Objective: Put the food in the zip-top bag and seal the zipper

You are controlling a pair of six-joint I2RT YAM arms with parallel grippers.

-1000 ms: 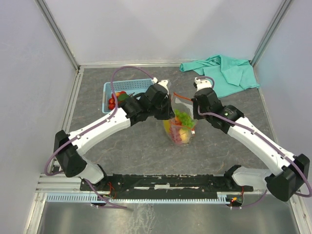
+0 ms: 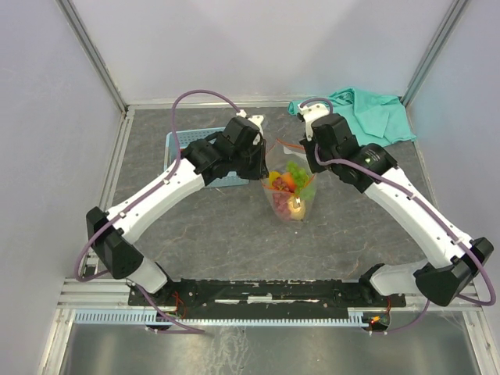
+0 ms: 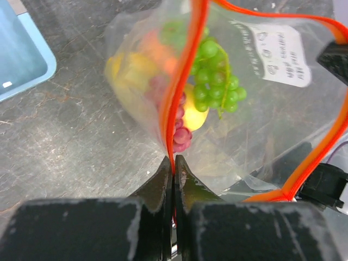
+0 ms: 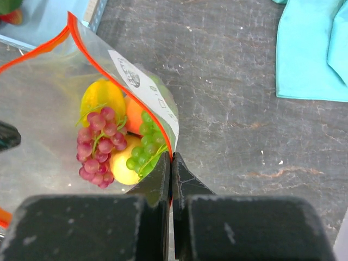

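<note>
Between the two arms hangs a clear zip top bag (image 2: 292, 191) with an orange-red zipper rim, its mouth spread open. Inside it lie green grapes (image 3: 216, 79), red grapes (image 4: 100, 142), a yellow fruit (image 4: 103, 100), an orange one (image 4: 133, 115) and a pale yellow one (image 4: 124, 163). My left gripper is shut on one side of the bag's rim. On the opposite side, my right gripper is also shut, with the thin orange rim running in between its fingertips.
A light blue basket (image 2: 168, 152) stands at the back left, partly behind the left arm. Turquoise cloth (image 2: 371, 117) lies at the back right. The grey tabletop (image 2: 219, 242) in front is clear.
Both grippers have moved toward the back of the table, and the bag with them, its mouth still open. The left arm now covers more of the basket.
</note>
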